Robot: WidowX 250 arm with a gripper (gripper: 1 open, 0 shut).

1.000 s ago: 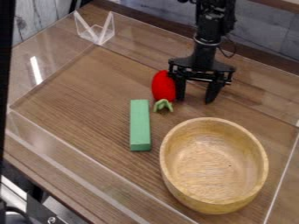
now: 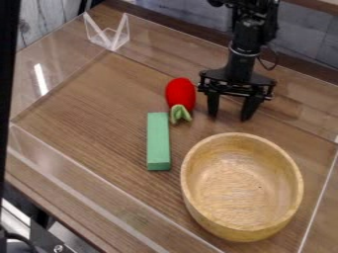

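A black robot arm reaches down from the top right, its gripper [image 2: 231, 99] low over the table just right of a red object [image 2: 181, 93] with a green tip, like a toy vegetable. The two are apart. The fingers are open. A green bar [image 2: 157, 141] lies below the red object, and a large wooden bowl [image 2: 242, 188] sits at the front right.
The wooden table [image 2: 86, 128] is clear on the left. A clear plastic piece [image 2: 109, 35] stands at the back left. A wall runs along the back.
My gripper has moved right, away from the red object. The red object has shifted slightly left and back; the green bar and bowl look essentially unmoved.
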